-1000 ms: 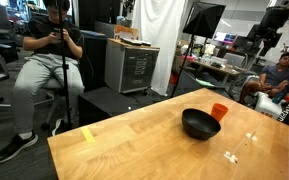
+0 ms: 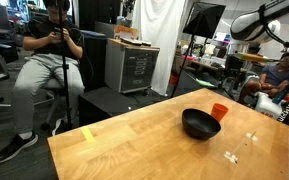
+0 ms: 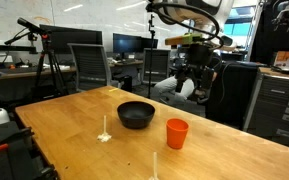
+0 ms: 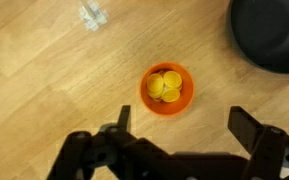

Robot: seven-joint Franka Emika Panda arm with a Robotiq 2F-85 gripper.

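Note:
An orange cup [image 4: 167,88] stands upright on the wooden table, and the wrist view shows several yellow round pieces [image 4: 170,83] inside it. A black bowl [image 3: 136,113] sits beside the cup; its inside looks empty in the wrist view. My gripper is open, its two fingers wide apart with nothing between them. In exterior view 2 the gripper [image 3: 191,86] hangs above the table near the cup [image 3: 177,133], clear of it.
Small white items lie on the table, one by the bowl [image 3: 104,133] and another nearer the front edge [image 3: 154,168]. The left part of the table [image 2: 114,148] is bare. People sit behind and beside the table.
The arm has come lower and to the left from the upper right in exterior view 1, bringing the gripper nearer the cup. Cup and bowl have stayed in place.

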